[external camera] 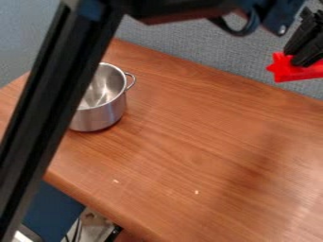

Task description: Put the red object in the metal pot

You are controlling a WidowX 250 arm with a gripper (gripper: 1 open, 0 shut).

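Near the right edge of the camera view, the red object (290, 69) hangs above the far right part of the table, partly cut off by the frame. My black gripper (304, 57) is shut on it from above; its fingers are dark and only partly visible. On the left side of the table stands the metal pot (108, 112), upright, with a loop handle on its right. A black arm link crosses in front and hides the pot's left side. The visible part of its inside looks empty.
The wooden table (190, 161) is bare between pot and gripper. A grey partition (190, 40) runs along the back edge. At the lower left, beyond the table's edge, are a blue surface (51, 210) and cables.
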